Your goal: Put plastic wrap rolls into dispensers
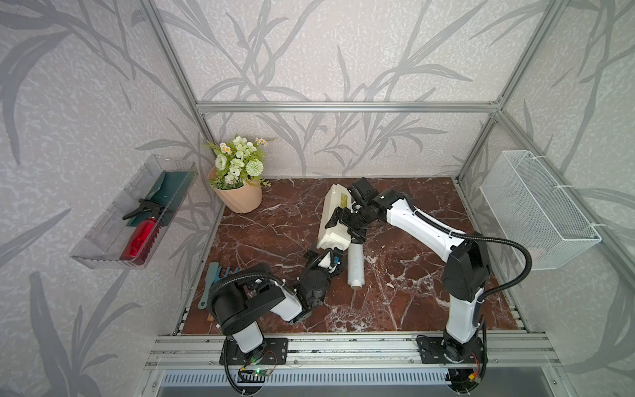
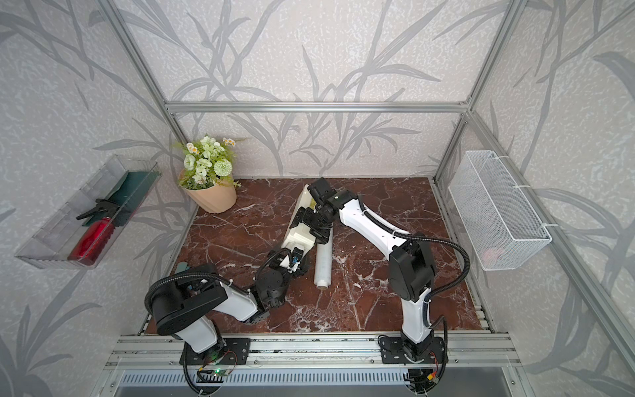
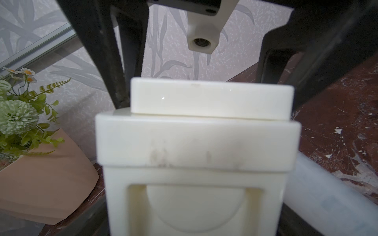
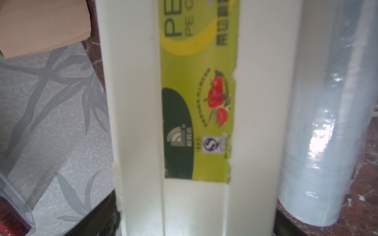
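Note:
The cream dispenser (image 1: 330, 211) is held up, tilted, over mid-table, with a green label on its top in the right wrist view. Its near end fills the left wrist view. My left gripper (image 1: 328, 252) is open at that end, close against it. Over the dispenser's middle is my right gripper (image 1: 344, 219), a dark finger showing on each side of the body, holding it. A clear plastic wrap roll (image 1: 356, 268) lies on the table along the dispenser's right side, partly under the right gripper.
A flower pot (image 1: 239, 196) stands at the back left. A green-handled tool (image 1: 208, 284) lies at the left edge, partly behind the left arm. On the side walls hang a clear bin (image 1: 109, 260) and a white mesh basket (image 1: 539, 205). The table's right side is clear.

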